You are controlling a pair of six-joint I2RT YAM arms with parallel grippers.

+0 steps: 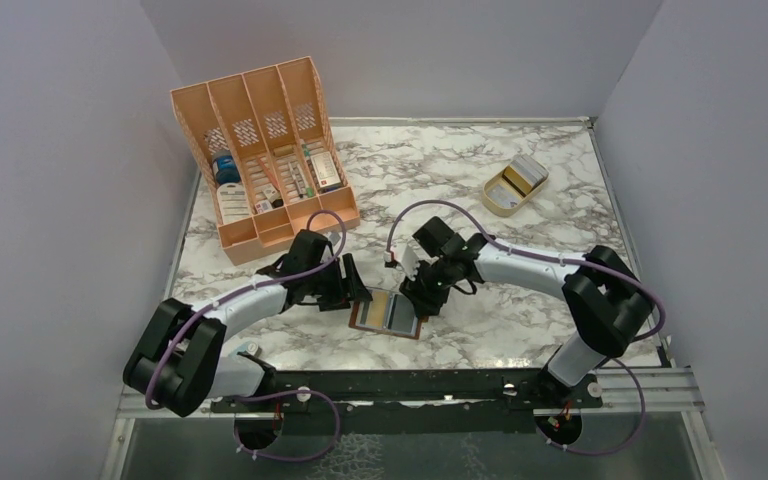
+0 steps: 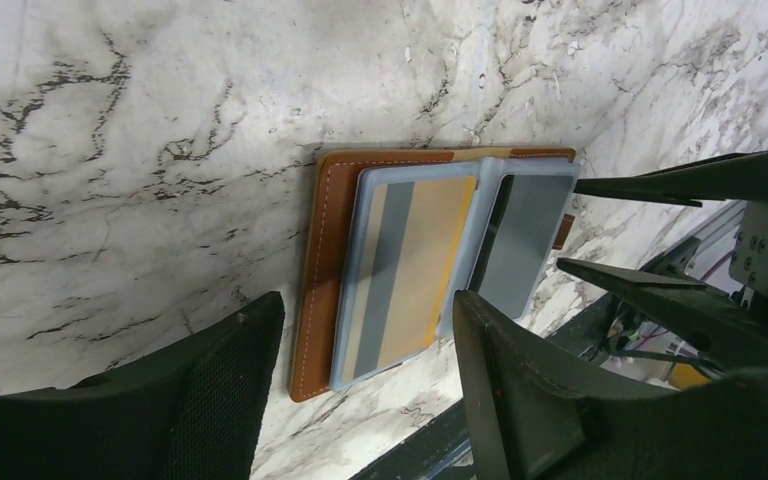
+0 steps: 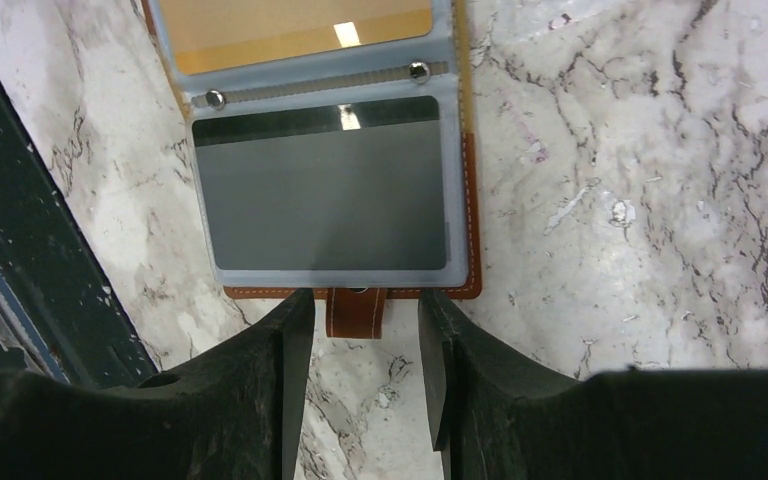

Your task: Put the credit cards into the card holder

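Observation:
The brown card holder [image 1: 370, 326] lies open and flat near the front of the table. Under its clear left sleeve shows a beige card with a grey stripe [image 2: 405, 275]; a plain grey panel [image 3: 325, 185] fills the right one. Above the holder's left part, my left gripper is open with nothing held. My right gripper hangs at the right edge, its fingers parted on either side of a small brown tab [image 3: 354, 316]. Gaps show between the tab and both fingers. A tan box at the back right holds several cards [image 1: 528, 174].
The tan card box [image 1: 501, 207] stands well clear of both arms. A peach divided organizer [image 1: 258, 236] with bottles and small boxes occupies the back left. Bare marble lies between them and right of the holder.

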